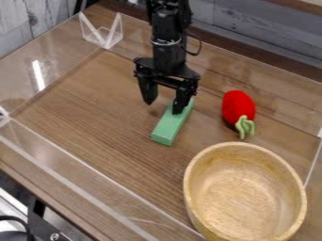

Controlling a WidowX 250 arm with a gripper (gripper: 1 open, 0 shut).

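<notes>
The black gripper (165,87) hangs from the top centre, its fingers open and spread over the upper end of a green rectangular block (170,124) lying on the wooden table. Whether the fingertips touch the block is unclear. A red object with a pale green end (238,109), like a toy vegetable, lies to the right of the block.
A large tan bowl (194,198) fills the lower right. The wooden table (82,113) is mostly clear on the left. A clear plastic object (101,33) stands at the back left.
</notes>
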